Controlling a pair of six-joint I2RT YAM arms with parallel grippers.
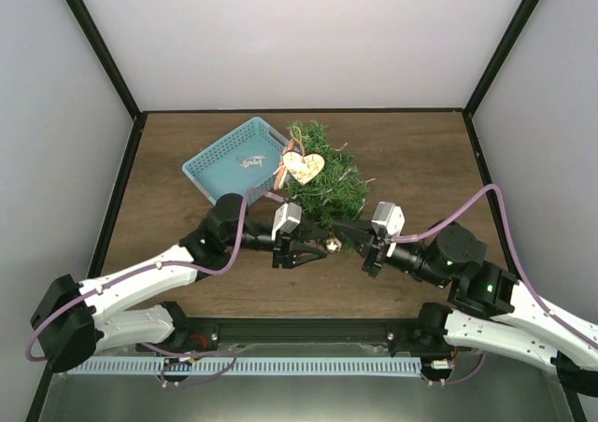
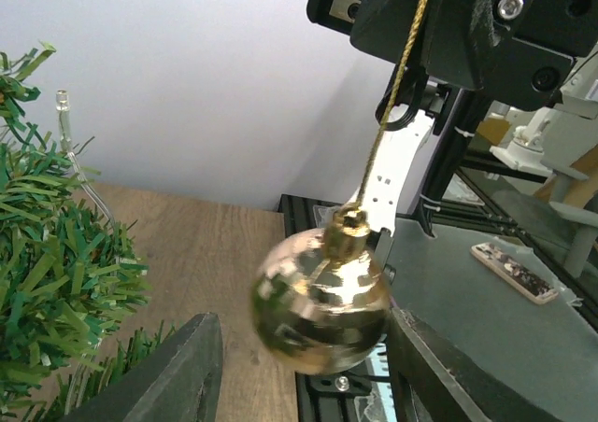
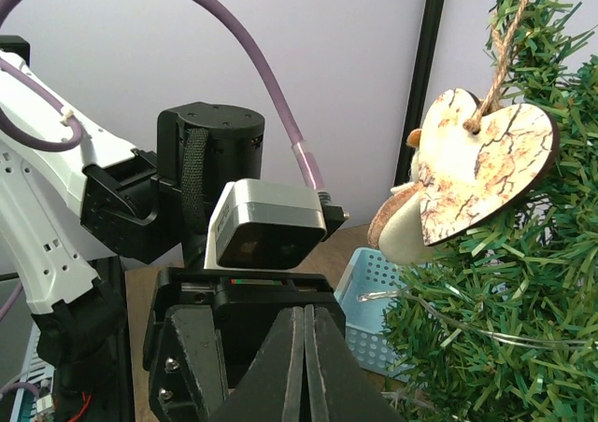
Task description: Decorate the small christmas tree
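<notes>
A small green Christmas tree carries a wooden heart and, behind it, other wooden ornaments. A shiny gold ball hangs on a gold cord that runs up to my right gripper, which is shut, its fingertips together in the right wrist view. My left gripper is part open beside the tree, its two fingertips just below the ball in the left wrist view; the ball appears between or just above them, and contact cannot be told.
A light blue basket with small pale items sits at the back left of the wooden table. The table's back right and front are clear.
</notes>
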